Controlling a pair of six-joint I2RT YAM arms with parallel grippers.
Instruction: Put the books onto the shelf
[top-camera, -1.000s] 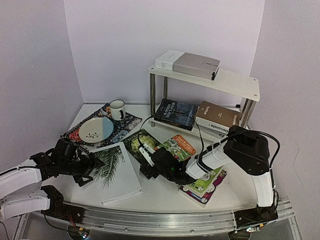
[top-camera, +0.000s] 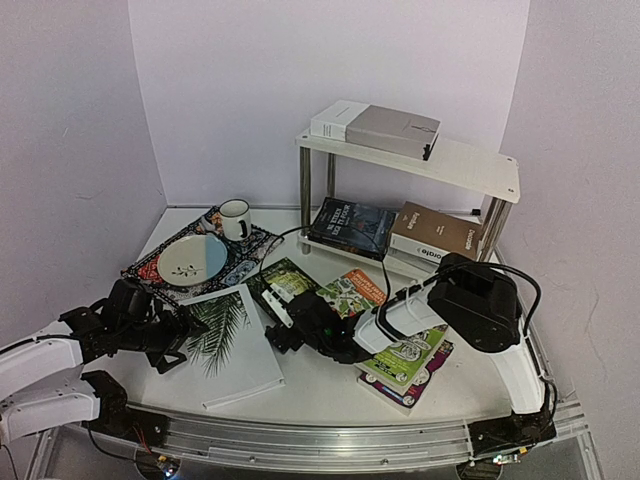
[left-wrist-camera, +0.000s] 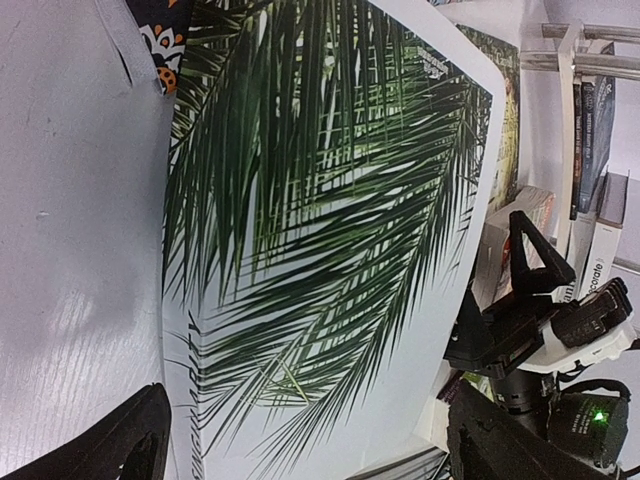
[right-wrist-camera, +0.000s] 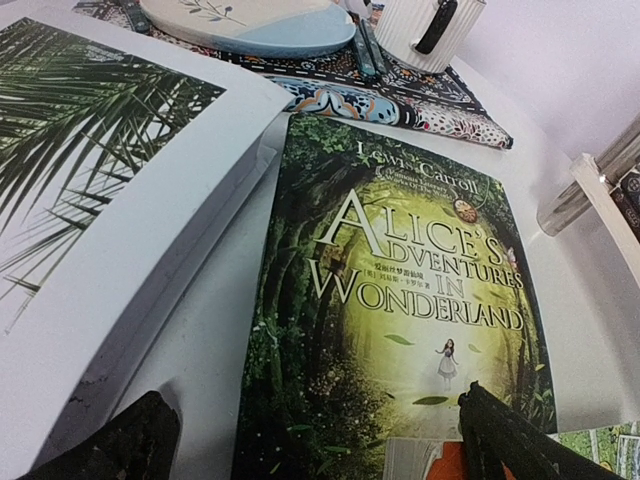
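Observation:
A white palm-leaf book (top-camera: 230, 360) lies at the front left, with my left gripper (top-camera: 168, 350) open above its left side; its fingers frame the cover in the left wrist view. My right gripper hangs open over the Alice's Adventures in Wonderland book (right-wrist-camera: 400, 300), just right of the palm book. Colourful books (top-camera: 410, 365) lie piled under the right arm. On the shelf's lower level are a dark book (top-camera: 350, 225) and a brown book (top-camera: 430, 225); a grey-and-white book (top-camera: 390, 130) lies on top.
A patterned mat at the back left holds a plate (top-camera: 190, 262) and a white mug (top-camera: 235, 215). The two-level shelf (top-camera: 470, 165) stands at the back right. Bare table (top-camera: 470, 390) shows at the front right.
The left arm has stayed still.

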